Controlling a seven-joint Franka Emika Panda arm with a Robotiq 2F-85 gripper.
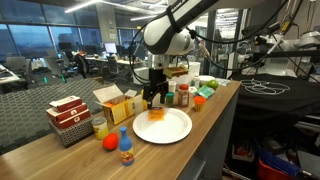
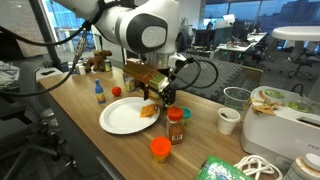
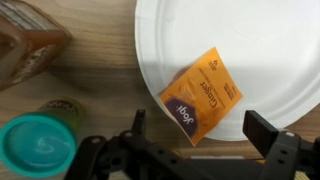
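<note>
An orange and purple packet [image 3: 202, 96] lies on the white plate [image 3: 270, 35], its purple end reaching the plate's rim. In the wrist view my gripper stands open over that end, one fingertip to each side of the packet and nothing held. From the first exterior view, the gripper [image 1: 158, 98] hangs just above the plate's far part, with the packet [image 1: 156, 114] below it. In the second exterior view the arm comes down behind the plate [image 2: 122, 117], and the packet [image 2: 149, 110] shows at the plate's edge close to the fingers.
Beside the plate stand a red-lidded jar [image 2: 175, 126], an orange cup [image 2: 160, 149] and a teal-lidded jar [image 3: 37, 143]. A blue bottle [image 1: 126, 148], a red ball [image 1: 111, 142] and boxes [image 1: 71, 118] line the other side. Bare wood [image 1: 60, 156] shows at the near left.
</note>
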